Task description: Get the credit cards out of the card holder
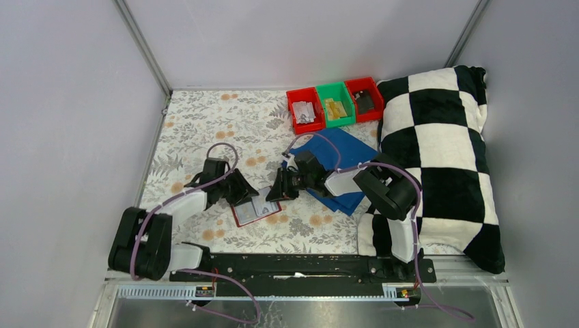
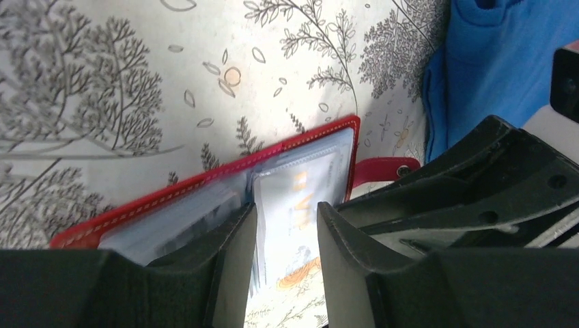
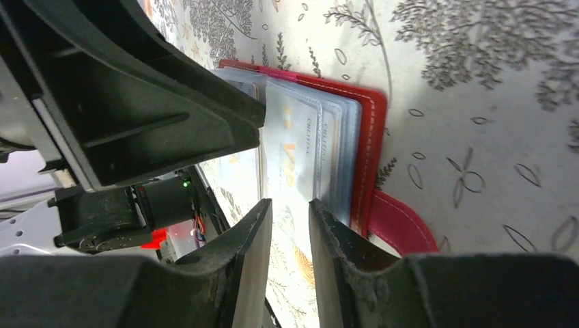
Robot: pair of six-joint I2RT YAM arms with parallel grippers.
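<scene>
The red-edged card holder (image 1: 255, 220) lies spread on the table, its clear sleeves facing up. A white card with orange letters shows in its right-hand sleeve; the right wrist view shows this card (image 3: 290, 133) close up as well. My left gripper is over this sleeve, part open, a gap between its fingertips. From the right, my right gripper reaches over the same sleeve, also part open. Whether any fingertip touches the plastic, I cannot tell. In the top view both grippers partly cover the holder.
Behind stand a red bin (image 1: 292, 109), a green bin (image 1: 333, 89) and another red bin (image 1: 362, 83), each with things inside. A folded blue cloth (image 1: 349, 147) lies under the right arm. A checkered cushion (image 1: 437, 137) fills the right side. The table's back left is clear.
</scene>
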